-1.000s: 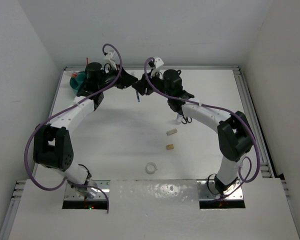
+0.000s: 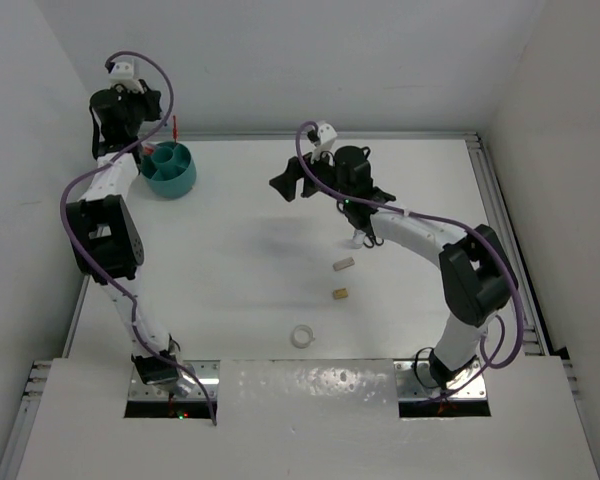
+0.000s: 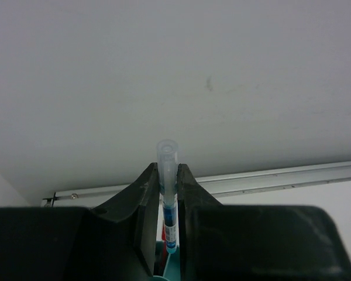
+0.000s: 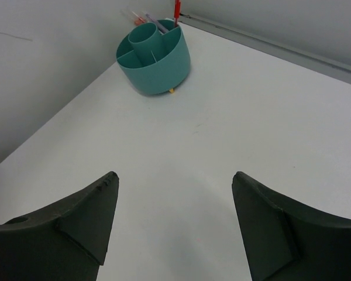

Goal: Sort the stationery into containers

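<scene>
Upright between the pads of my left gripper is a clear pen with blue parts (image 3: pixel 167 175); the gripper is shut on it. Below it, part of the teal round organizer (image 3: pixel 174 266) shows. From above, the left gripper (image 2: pixel 156 106) is at the organizer's (image 2: pixel 170 184) far side, at the back left. A red pen (image 4: pixel 177 9) and a purple one (image 4: pixel 157 22) stand in the organizer. My right gripper is open and empty, over bare table near the back middle. Scissors (image 2: pixel 373 234) lie below the right arm.
A pinkish-grey block (image 2: pixel 343 264), a tan block (image 2: pixel 340 294) and a tape roll (image 2: pixel 301 336) lie right of centre and toward the front. A small white item (image 2: pixel 358 239) is beside the scissors. The table's left middle is clear; walls rise close behind the organizer.
Carrying the pen, my left gripper has moved left from beside the right gripper to the organizer. The right gripper has shifted slightly and now stands open, apart from the pen.
</scene>
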